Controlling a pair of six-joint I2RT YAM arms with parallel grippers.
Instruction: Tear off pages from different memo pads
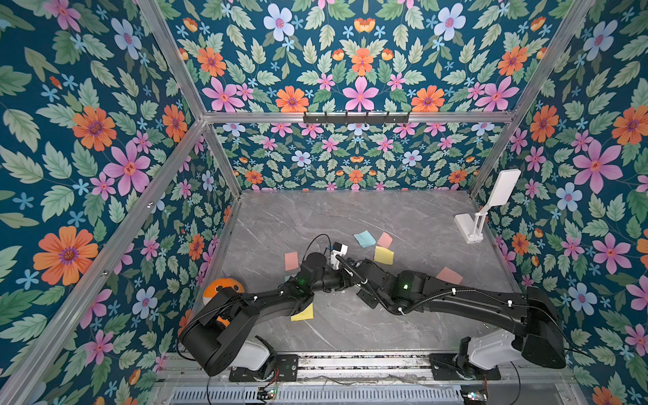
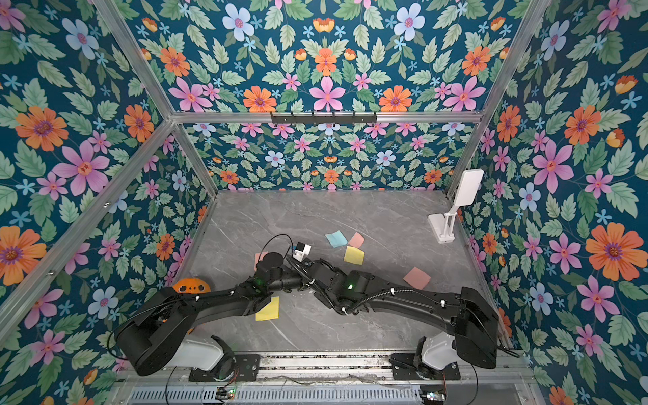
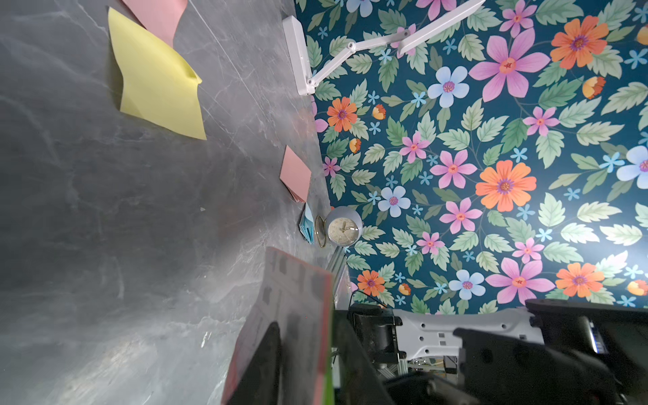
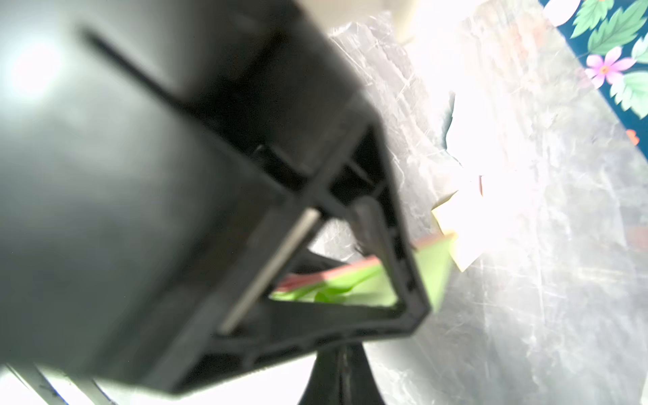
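In the left wrist view, a memo pad [image 3: 293, 297] with a pink edge and a strip of green stands on edge. My left gripper is around it, one dark finger on each side. The right wrist view shows the pad's green face [image 4: 432, 266] through and beyond the left gripper's open-framed finger. Close below that finger, my right gripper is shut; no paper shows between its tips. From above, both grippers meet near the table's middle, and the arms hide the pad.
Beyond the grippers lie blue [image 1: 364, 238], pink [image 1: 384, 239] and yellow [image 1: 383, 254] sheets. Another yellow sheet [image 2: 268, 309] lies nearer the front, and a pink one [image 2: 417, 277] at right. A white lamp [image 2: 443, 226] stands at the right; an orange object [image 1: 222, 289] sits at left.
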